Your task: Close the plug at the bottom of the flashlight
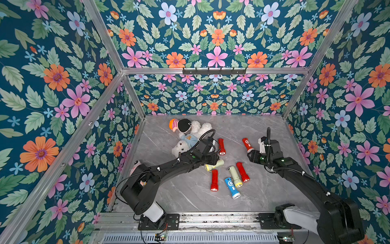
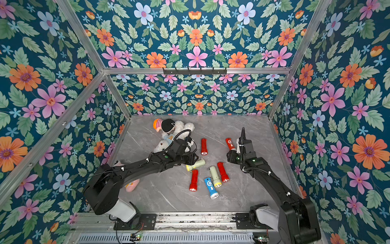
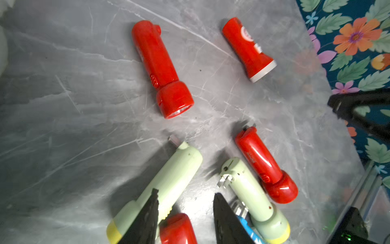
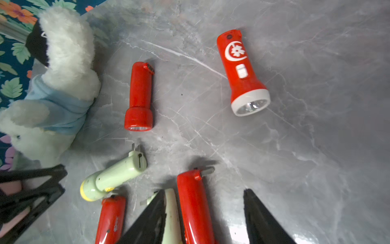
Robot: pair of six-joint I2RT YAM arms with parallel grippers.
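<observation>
Several flashlights lie on the grey table: red ones, pale green ones and a blue one. Metal plug prongs stick out of the ends of the pale green ones and some red ones. My left gripper is part open above the pale green flashlights, with nothing held between its fingers. On the right, my right gripper stands open above the red flashlight with the prongs out, also empty. A red flashlight with a white rim lies toward the back right.
Plush toys are piled at the back left, and another pink toy lies at the left edge, partly behind the left arm. The table's right side and front are mostly bare.
</observation>
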